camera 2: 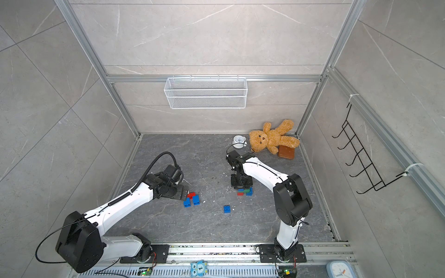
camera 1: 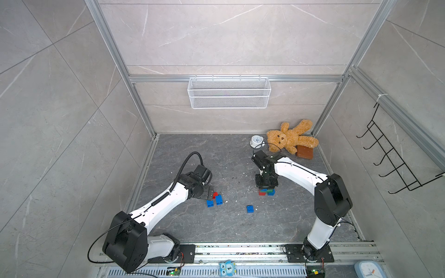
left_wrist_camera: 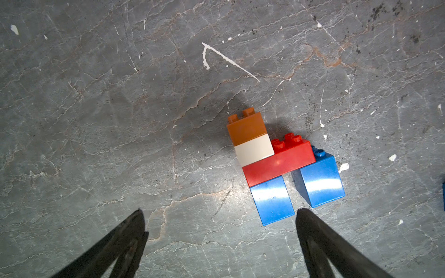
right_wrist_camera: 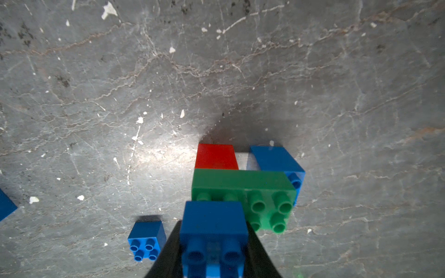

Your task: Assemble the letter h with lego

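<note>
In the left wrist view, orange (left_wrist_camera: pixel 246 129), white (left_wrist_camera: pixel 254 151), red (left_wrist_camera: pixel 278 164) and two blue bricks (left_wrist_camera: pixel 271 201) form a group; my left gripper stands open beside it. In the right wrist view, my right gripper is shut on a blue brick (right_wrist_camera: pixel 214 222), held over a green brick (right_wrist_camera: pixel 243 183). A red brick (right_wrist_camera: pixel 216 156) and another blue brick (right_wrist_camera: pixel 273 159) show under the green one; whether the held brick touches it I cannot tell.
A loose blue brick (camera 1: pixel 249 209) lies between the groups, nearer the front. A teddy bear (camera 1: pixel 289 136), white cup-like object (camera 1: pixel 256 141) and brown block (camera 1: pixel 304 152) stand at the back right. The middle back floor is clear.
</note>
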